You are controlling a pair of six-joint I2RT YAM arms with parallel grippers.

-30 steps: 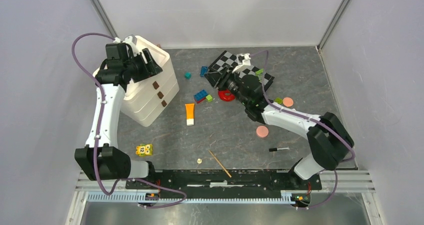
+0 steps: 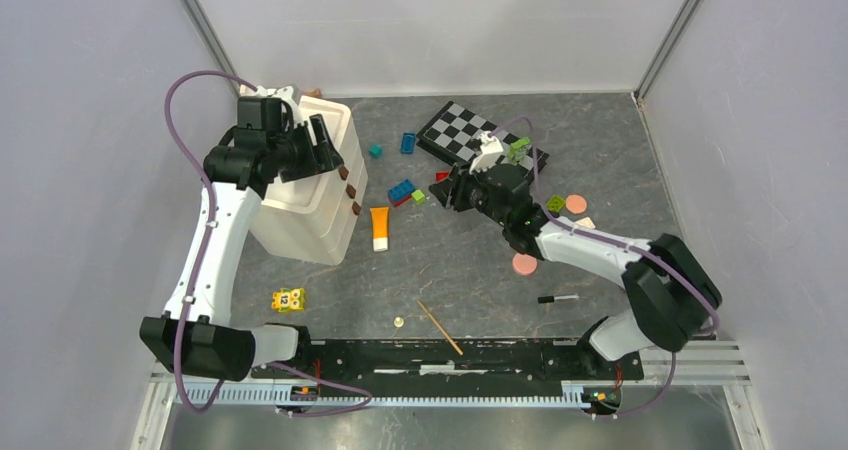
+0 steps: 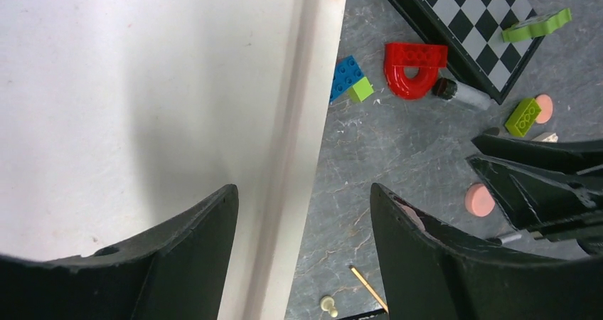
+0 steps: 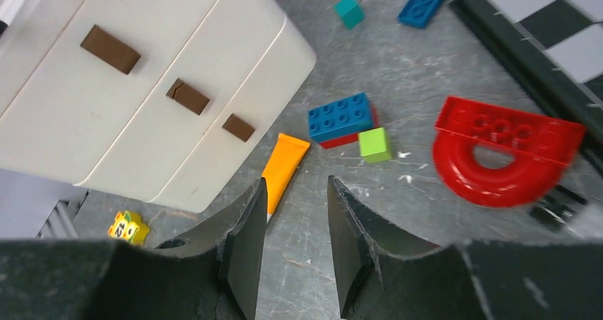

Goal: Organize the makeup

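A white box or stack of trays stands at the left, my left gripper over it, part open with nothing visible between its fingers. In the left wrist view its pale surface fills the left half. My right gripper hangs over the middle near a red ring, its fingers a little apart and empty. An orange tube lies right of the box. Pink round pieces lie at the right, a dark-and-silver stick and a thin wooden stick toward the front.
A checkerboard lies at the back, with blue, green and teal blocks around. A yellow toy sits front left. Walls close in three sides; the front middle floor is mostly clear.
Over the last second the box and left gripper moved right and slightly toward the front. The right gripper moved slightly right and toward the front.
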